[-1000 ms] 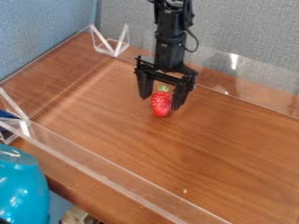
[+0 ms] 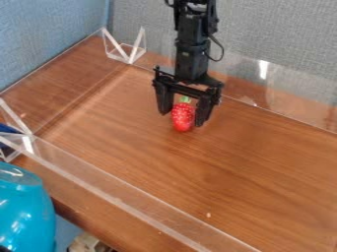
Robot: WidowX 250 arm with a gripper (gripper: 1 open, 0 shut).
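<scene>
A red strawberry (image 2: 183,118) with a green top lies on the wooden floor of the clear-walled workspace, upper middle of the camera view. My black gripper (image 2: 183,115) is down around it, with one finger on its left and the other on its right. The fingers stand part open; whether they touch the berry is unclear.
Clear plastic walls with white corner brackets (image 2: 125,49) edge the wooden surface (image 2: 224,187). A turquoise object (image 2: 20,212) sits outside at the lower left. The wood to the front and right is bare.
The gripper has shifted very slightly to the right around the strawberry; otherwise little differs.
</scene>
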